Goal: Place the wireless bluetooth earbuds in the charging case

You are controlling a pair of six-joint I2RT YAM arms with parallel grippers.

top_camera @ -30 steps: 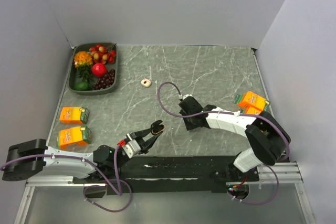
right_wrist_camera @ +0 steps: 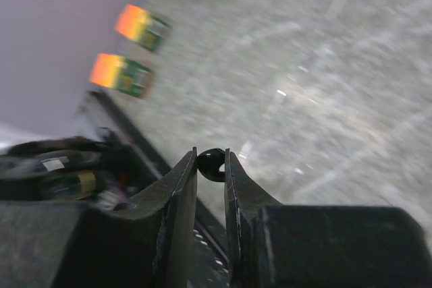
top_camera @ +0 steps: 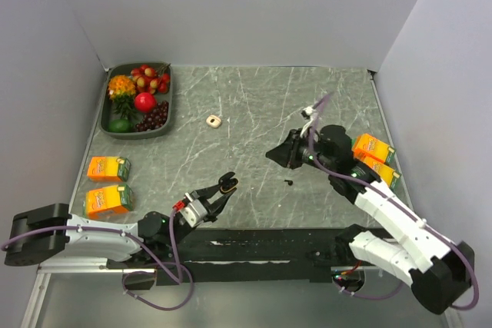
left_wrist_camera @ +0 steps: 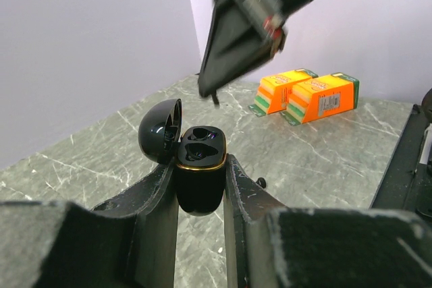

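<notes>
The black charging case (left_wrist_camera: 201, 175), lid up and gold trim round its slots, is clasped between the fingertips of my left gripper. From above, the case (top_camera: 229, 183) shows near the table's front edge. My right gripper is raised above the table to the right of the case, its fingers close together on a small black earbud (right_wrist_camera: 212, 164) at their tips. Another black earbud (top_camera: 289, 182) lies on the marble table, also visible in the left wrist view as a small earbud (left_wrist_camera: 261, 183) behind the case. The case slots look empty.
A fruit tray (top_camera: 137, 134) stands at the back left. A small white block (top_camera: 214, 121) rests mid-table. Orange boxes lie at the left (top_camera: 108, 168) and right (top_camera: 374, 148) sides. The table's middle is mostly bare.
The right arm has lifted from the table, its gripper now turned toward the case. An earbud on the table has come into view below it. My left arm has barely shifted.
</notes>
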